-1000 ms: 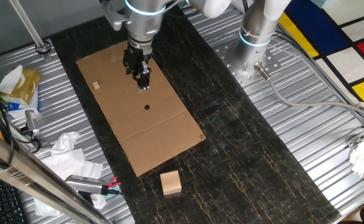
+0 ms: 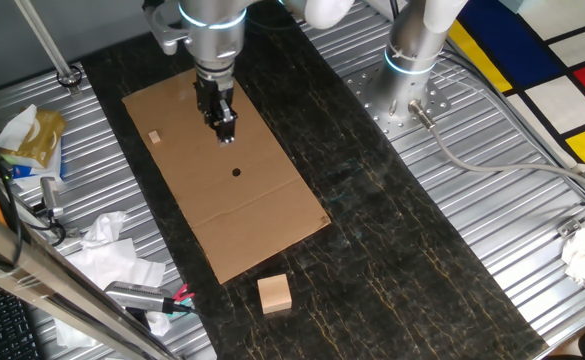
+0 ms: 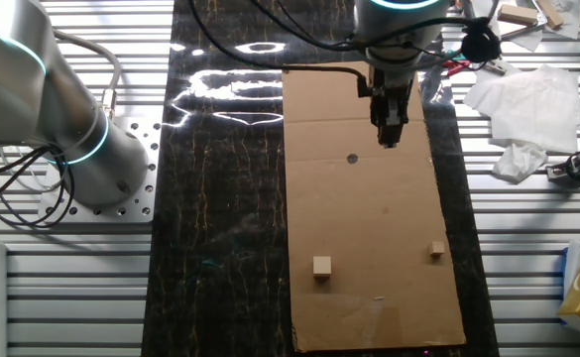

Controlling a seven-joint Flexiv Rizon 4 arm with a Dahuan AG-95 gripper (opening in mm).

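Observation:
My gripper (image 2: 226, 139) hangs fingers-down over the cardboard sheet (image 2: 262, 215), close to the black round spot (image 2: 236, 172). In exterior view 2 the gripper (image 3: 390, 143) shows as a narrow dark shape above the cardboard, right of that spot. Whether its fingers are parted is too small to tell, and no held object shows. A wooden cube (image 3: 321, 267) rests on the cardboard, well away from the gripper in that view; the arm hides it in exterior view 1. A smaller block (image 2: 154, 137) lies near the cardboard's edge. One larger wooden block (image 2: 274, 294) sits on the dark tabletop.
The robot's base (image 2: 402, 100) stands beside the dark table (image 2: 402, 250). White tissues (image 2: 107, 255) and a yellow tissue pack (image 2: 44, 138) lie off the table's other side. Bare tabletop stretches between cardboard and base.
In exterior view 1 the arm and gripper have shifted a little to the left since about a second ago. The visible blocks stay put.

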